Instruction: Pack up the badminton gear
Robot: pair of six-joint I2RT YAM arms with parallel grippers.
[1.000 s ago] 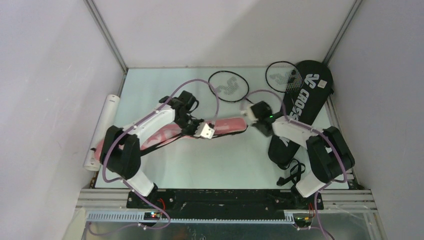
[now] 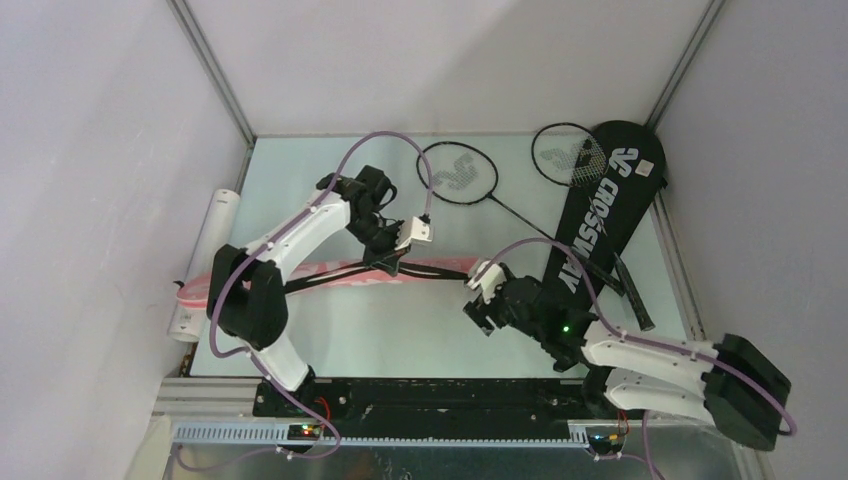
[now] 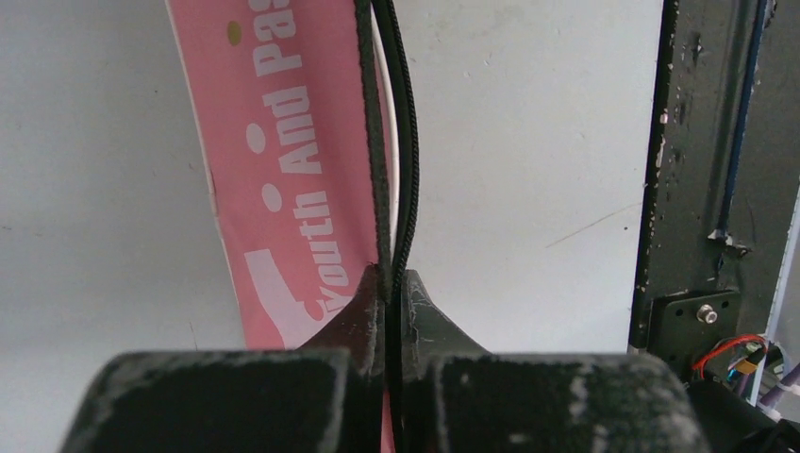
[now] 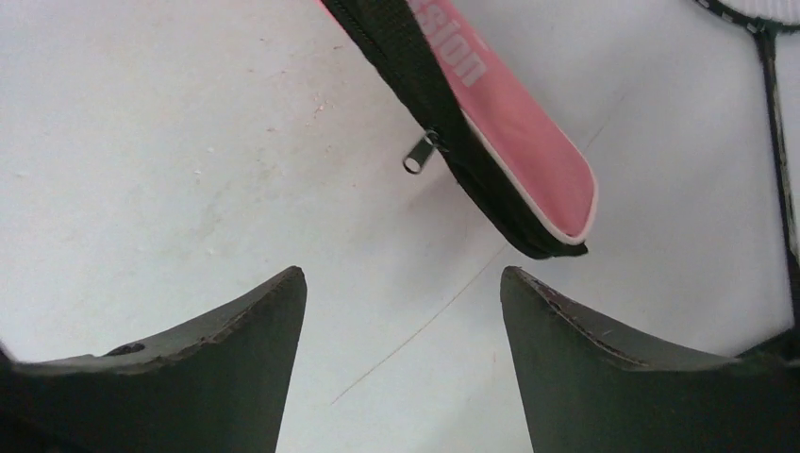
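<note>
A long pink bag [image 2: 340, 275] with a black zipped edge lies across the left and middle of the table. My left gripper is shut on the bag's black zipper edge [image 3: 381, 160], midway along it. Over the clear table by the bag's right end, my right gripper stands open with nothing between its fingers. In the right wrist view the zipper pull [image 4: 420, 153] hangs off the bag's black edge, ahead of that gripper. Two rackets [image 2: 495, 192] [image 2: 535, 150] lie at the back. A black racket cover [image 2: 638, 195] sits at the right, partly under both rackets.
A white roll [image 2: 212, 235] lies along the left side, by the bag's left end. The table's back left and front centre are bare. A dark rail [image 2: 450, 405] runs along the front edge.
My right gripper has swung left and forward from beside the cover to the bag's right end. The left gripper shifted slightly, and the bag has turned so its zipper edge shows more.
</note>
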